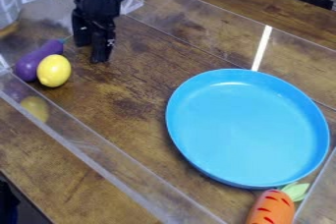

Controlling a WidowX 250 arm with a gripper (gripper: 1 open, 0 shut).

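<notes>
My black gripper point(93, 37) is at the upper left, pointing down low over the wooden table inside a clear-walled enclosure. Its fingers are dark and small in the picture, and I see nothing clearly held between them. Below and left of it lie a purple eggplant point(34, 63) and a yellow lemon-like toy point(55, 71), side by side. A large blue plate point(247, 128) fills the right side. An orange toy carrot point(270, 208) with a green top lies below the plate at the bottom right, partly cut off by the frame.
Clear low walls point(118, 165) border the area. A white strip point(262, 47) runs on the table above the plate. The middle and upper middle of the wooden surface point(138, 95) are bare.
</notes>
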